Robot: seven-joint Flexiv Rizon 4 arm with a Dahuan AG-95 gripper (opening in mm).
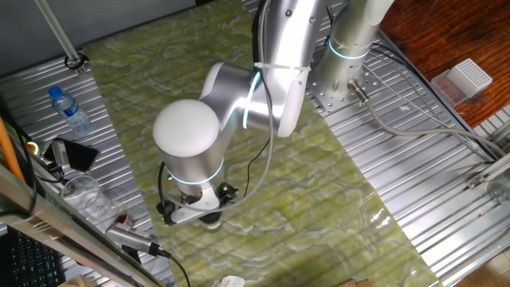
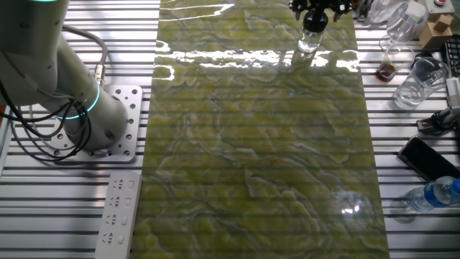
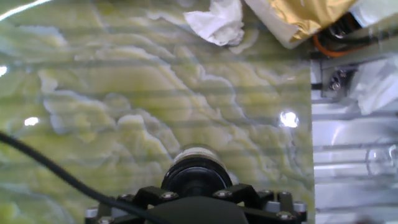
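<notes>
A small clear vessel with a black top (image 2: 312, 30) shows below my gripper (image 2: 316, 7) at the far edge of the green mat in exterior view 2. In the wrist view, its round black upper part (image 3: 196, 173) lies between the dark finger linkages at the bottom edge. The fingertips are hidden, so whether they grip it or only stand around it cannot be told. Only a little of the vessel's pale base shows under the gripper (image 1: 209, 209) in exterior view 1. Whether it touches the mat is unclear.
The green marbled mat (image 2: 259, 144) is mostly clear. White crumpled tissue (image 3: 217, 22) and a gold packet (image 3: 314, 15) lie near one end. Beside the mat are glass beakers (image 2: 420, 83), a phone (image 2: 429, 160) and a water bottle (image 2: 433, 194). A power strip (image 2: 118, 216) lies opposite.
</notes>
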